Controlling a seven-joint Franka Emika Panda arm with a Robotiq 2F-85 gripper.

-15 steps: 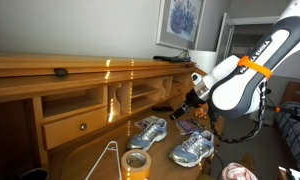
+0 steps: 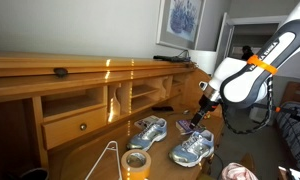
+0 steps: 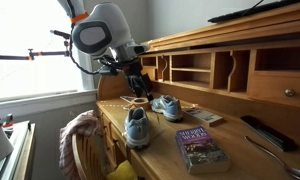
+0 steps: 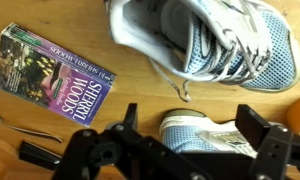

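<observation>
Above the desk my gripper stands open, nothing held between its fingers. In the wrist view one blue-white shoe (image 4: 215, 40) lies across the top, its laces trailing. The other shoe (image 4: 205, 133) is partly hidden by the fingers at the bottom. The exterior view shows one shoe (image 2: 193, 149) near the desk's front edge and the other (image 2: 148, 135) farther back. A purple-covered book (image 4: 55, 75) lies flat left of the shoes in the wrist view; beside it in the second exterior view, the book (image 3: 201, 150) is nearest the camera.
A roll of tape (image 2: 136, 163) sits on the desk by a white wire stand (image 2: 102, 160). Scissors or a similar metal tool (image 3: 277, 158) and a dark object (image 3: 265, 132) lie near the cubbies. Wooden drawers (image 2: 74, 126) line the back.
The arm has moved to the right in the exterior view and a little lower over the past second. Both shoes and the tape have stayed where they were.
</observation>
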